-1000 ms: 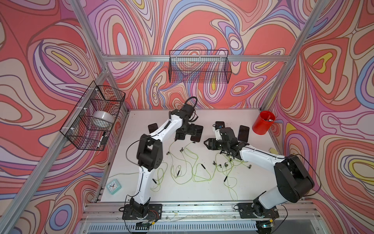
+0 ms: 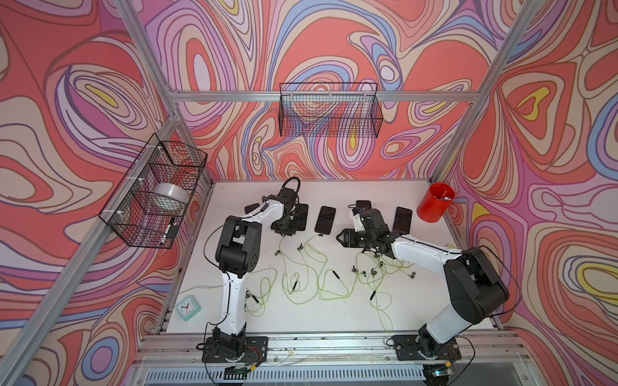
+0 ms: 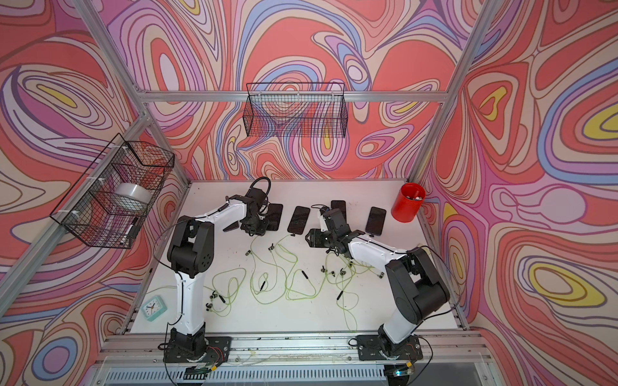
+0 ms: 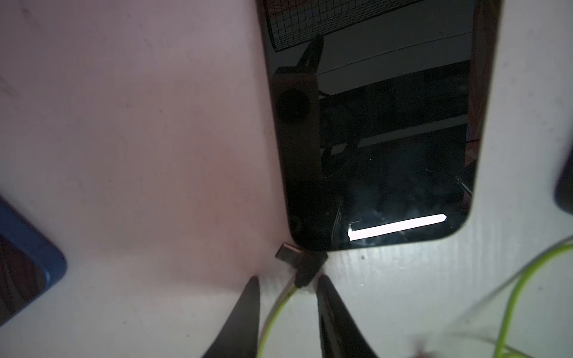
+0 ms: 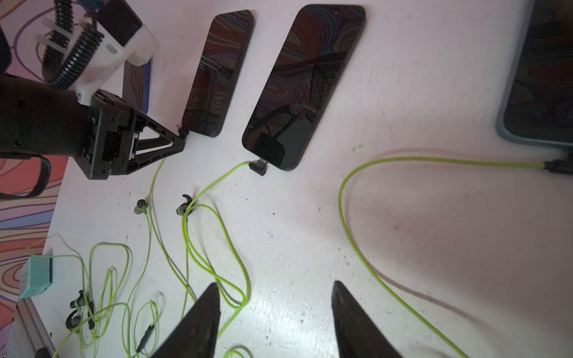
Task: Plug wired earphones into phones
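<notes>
In the left wrist view a black phone (image 4: 382,149) lies screen up. At its lower left corner rests a dark L-shaped earphone plug (image 4: 309,268) on a green cable; its metal connector (image 4: 289,254) shows outside the phone, angled leftward. My left gripper is part open around the plug and cable, a gap showing between its fingers. In the right wrist view my right gripper stands open above bare table, nothing between its fingers. A second phone (image 5: 307,83) has a plug (image 5: 257,167) at its lower end. Another phone (image 5: 543,77) has a cable plug (image 5: 560,166) at its lower edge.
A blue-edged phone (image 4: 24,256) lies to the left. Green earphone cables (image 2: 322,283) tangle across the table's middle. A red bucket (image 2: 435,202) stands back right, a teal clock (image 2: 188,308) front left. Another phone (image 2: 402,220) lies near the bucket.
My left arm has moved left and its gripper is lower over the phones' near ends. The right arm has shifted only slightly.
</notes>
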